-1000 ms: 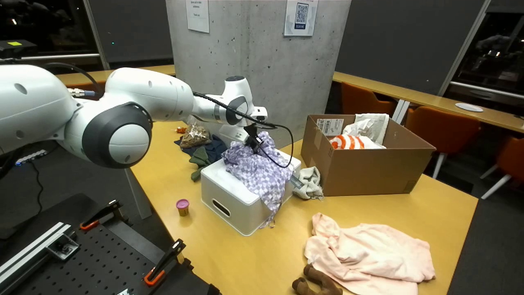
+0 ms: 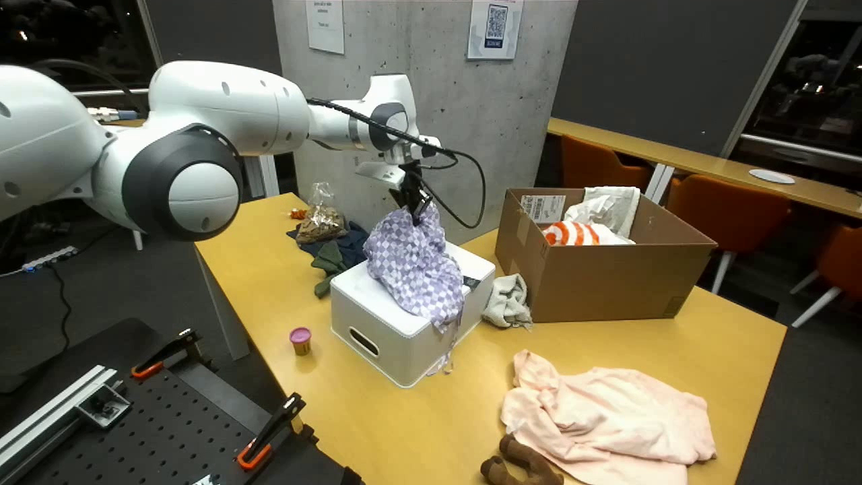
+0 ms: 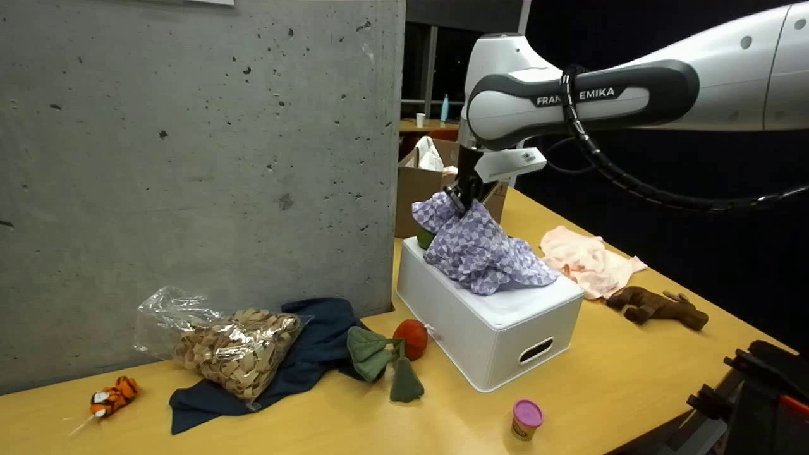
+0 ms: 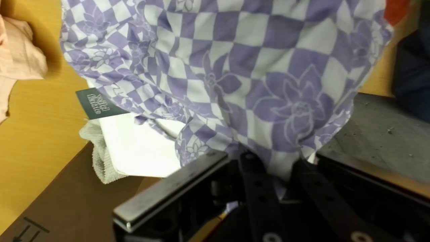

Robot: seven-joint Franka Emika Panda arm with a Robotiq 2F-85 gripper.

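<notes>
A purple and white checkered cloth (image 2: 416, 267) with a flower print hangs bunched from my gripper (image 2: 416, 211), its lower part draped on the lid of a white box (image 2: 368, 323). In exterior view 2 the cloth (image 3: 485, 250) rises to a gathered peak under the gripper (image 3: 464, 198). The wrist view shows a fold of the cloth (image 4: 258, 72) pinched between the dark fingers, so the gripper is shut on it. Cloth hides much of the lid.
An open cardboard box (image 2: 606, 279) holding fabrics stands right of the white box, with a grey cloth (image 2: 507, 302) between. A pink cloth (image 2: 606, 416) and brown plush (image 2: 521, 465) lie in front. A purple-lidded tub (image 3: 526, 418), bagged strips (image 3: 239, 349) and navy cloth (image 3: 318, 349) lie nearby.
My gripper and arm have risen, drawing the gripped part of the checkered cloth up into a peak. Its lower end still lies over the white box.
</notes>
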